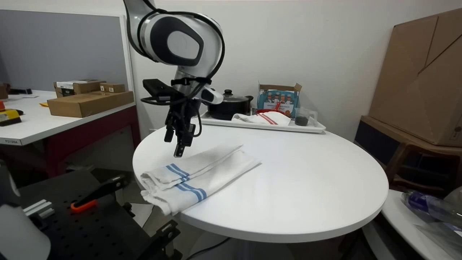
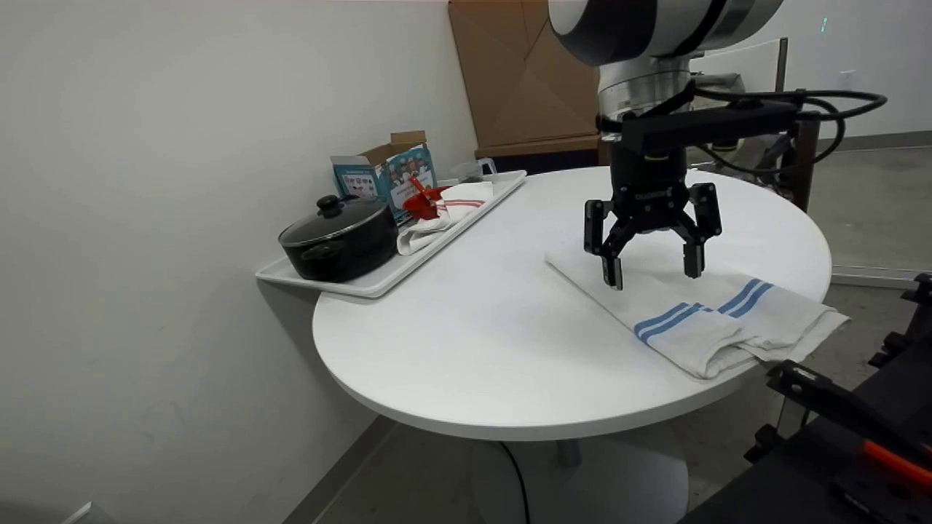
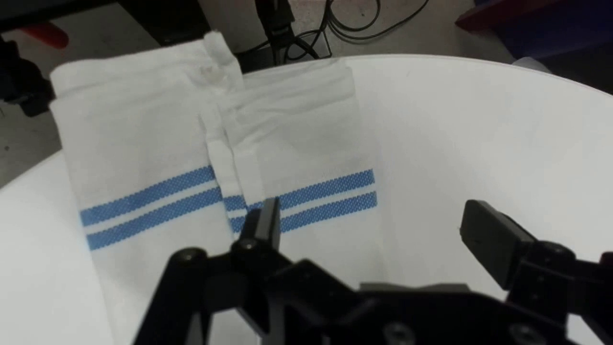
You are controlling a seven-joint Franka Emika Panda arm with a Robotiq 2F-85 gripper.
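A white towel with blue stripes (image 1: 203, 175) lies folded on the round white table (image 1: 303, 182), its striped end reaching over the table's edge. My gripper (image 1: 171, 147) hangs above the towel, clear of it. In the second exterior view the gripper (image 2: 653, 272) stands open over the cloth (image 2: 699, 327), its two fingers well apart with nothing between them. Seen from the wrist, one finger (image 3: 267, 224) is above the towel's stripes, and the other is over bare table to the right of the towel (image 3: 149, 138). A fold line runs lengthwise along the cloth.
At the table's far side a white tray (image 2: 376, 285) holds a black lidded pot (image 2: 341, 240), a blue box (image 2: 411, 179), a red-striped cloth (image 2: 463, 196) and a clear cup (image 1: 305, 117). The table's middle and right are clear. A dark platform (image 1: 99, 221) stands close to the near-left edge.
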